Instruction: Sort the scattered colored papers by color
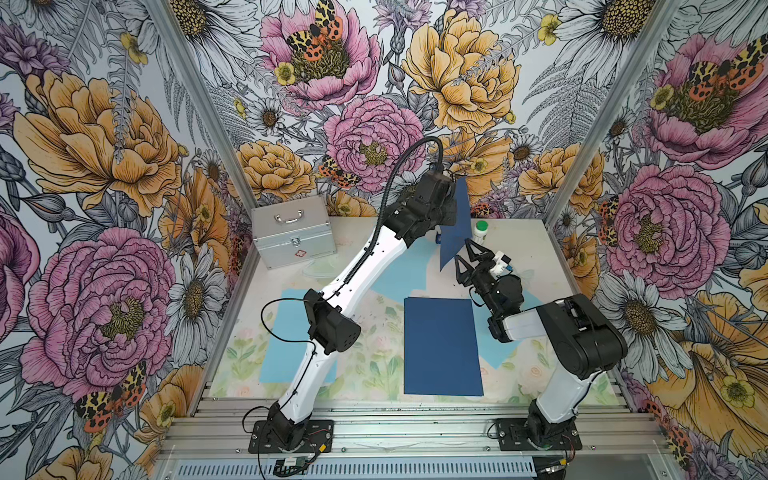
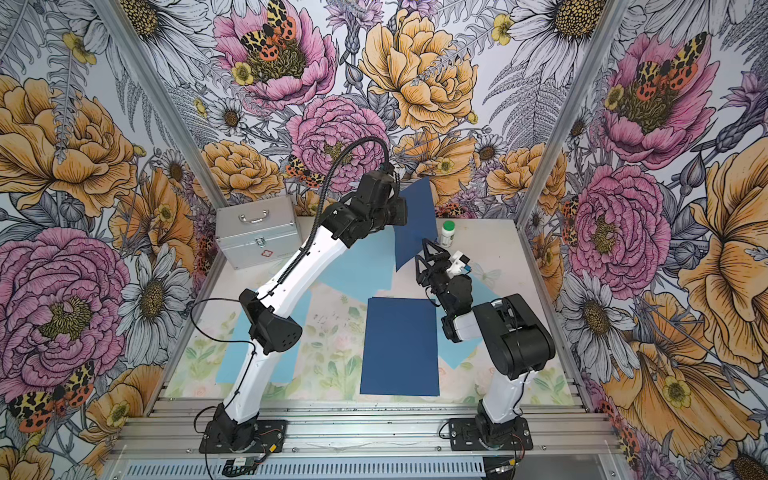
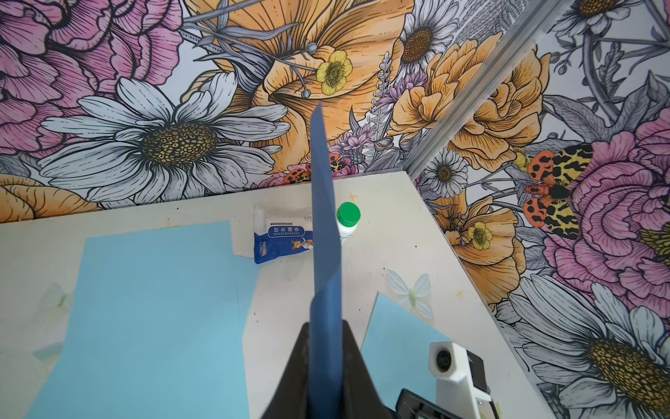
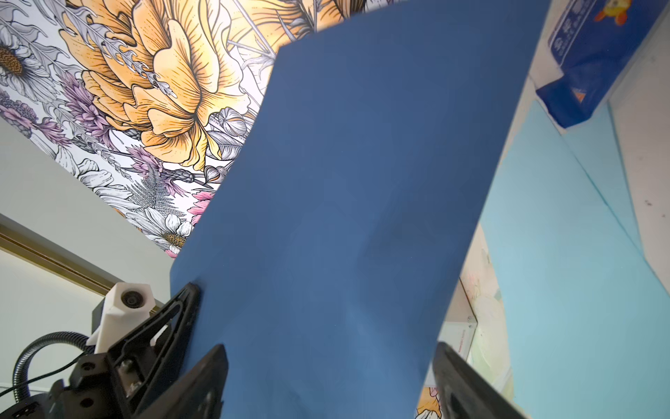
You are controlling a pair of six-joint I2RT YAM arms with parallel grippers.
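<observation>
A dark blue sheet (image 1: 457,228) hangs upright at the back of the table, pinched along one edge by my left gripper. In the left wrist view the hanging sheet shows nearly edge-on between the fingers. Its broad face fills the middle of the right wrist view. My right gripper (image 1: 463,251) is open beside the sheet's lower part; whether its fingers touch it, I cannot tell. Another dark blue sheet (image 1: 442,344), or a stack of them, lies flat at front centre. Light blue sheets lie at left (image 1: 280,352), back centre (image 1: 404,276) and right (image 1: 500,352), partly hidden by the arms.
A silver case (image 1: 296,236) stands at the back left. At the back right are a green-capped bottle (image 1: 480,231) and, behind the hanging sheet, a blue and white packet (image 3: 282,237). Bare table shows between the left light blue sheet and the front dark blue one.
</observation>
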